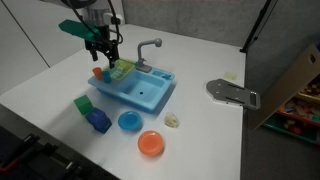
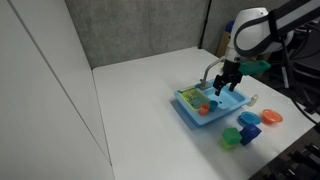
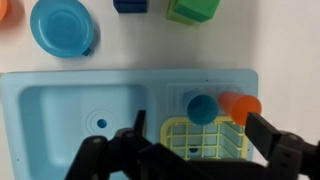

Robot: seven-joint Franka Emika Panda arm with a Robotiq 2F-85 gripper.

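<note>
My gripper is open above the sink's rack end, its two dark fingers far apart with nothing held between them. Below, a teal cup [image 3: 202, 109] and an orange cup [image 3: 238, 106] stand side by side at the edge of the yellow-green drying rack [image 3: 176, 134]. The light blue toy sink [image 1: 148, 94] has a bare basin with a drain, seen at left in the wrist view. In exterior view 2 the gripper [image 2: 245, 84] hangs over the sink, apart from the cups.
A grey faucet [image 1: 149, 43] rises behind the sink. In front lie a green block [image 1: 83, 104], a dark blue block [image 1: 99, 121], a blue bowl [image 1: 130, 121] and an orange plate [image 1: 151, 143]. A grey tray [image 1: 232, 94] lies at right. The table's left side is clear.
</note>
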